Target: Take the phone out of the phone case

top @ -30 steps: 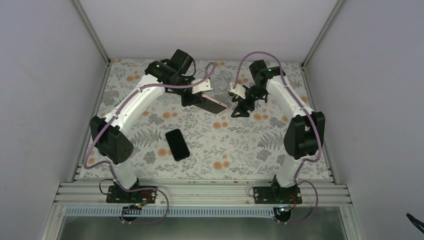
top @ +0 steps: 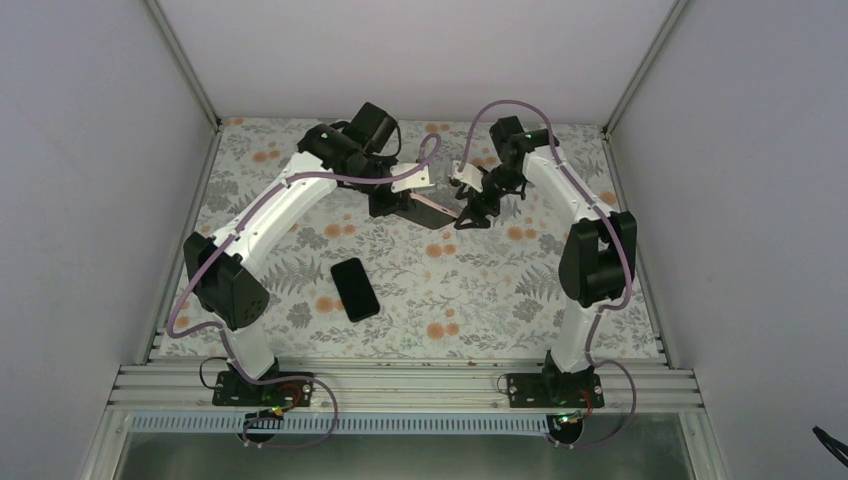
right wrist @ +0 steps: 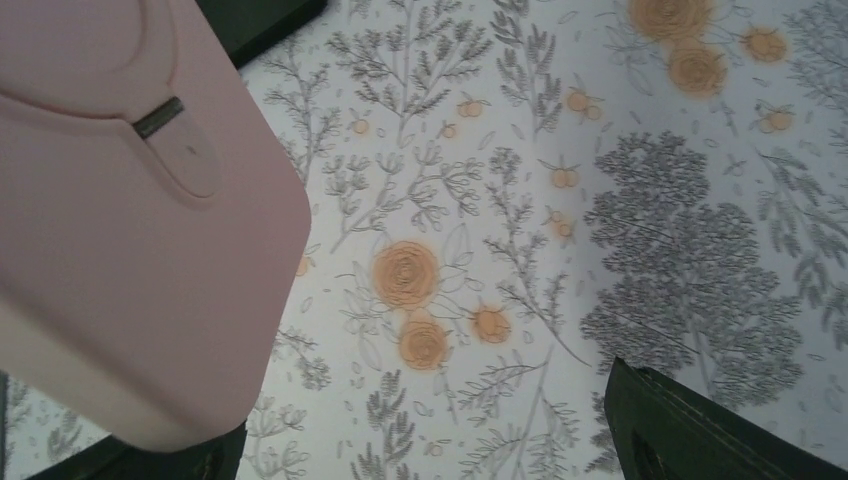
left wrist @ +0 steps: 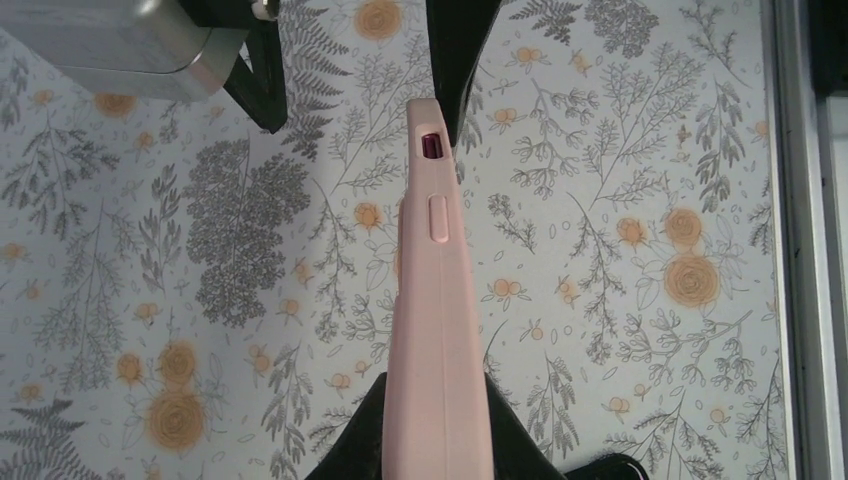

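Note:
The pink phone case (top: 434, 205) is held up off the table, tilted, with a dark flat face (top: 424, 214) inside its rim. My left gripper (top: 392, 204) is shut on the case's left end. In the left wrist view the case (left wrist: 437, 300) appears edge-on, with dark red showing in its side slot. My right gripper (top: 464, 221) is open at the case's far end. One right finger (left wrist: 460, 70) is close against or behind that end; the other finger (left wrist: 262, 90) stands clear. The case (right wrist: 130, 230) partly hides one finger in the right wrist view.
A black phone-like slab (top: 355, 289) lies flat on the flower-patterned table (top: 500, 300), left of centre and in front of the held case. The table's front middle and right are bare. Walls stand at both sides and the back.
The left gripper and case have shifted slightly to the right. The right gripper has come left and slightly back, closing the gap to the case's end. The black slab has stayed put.

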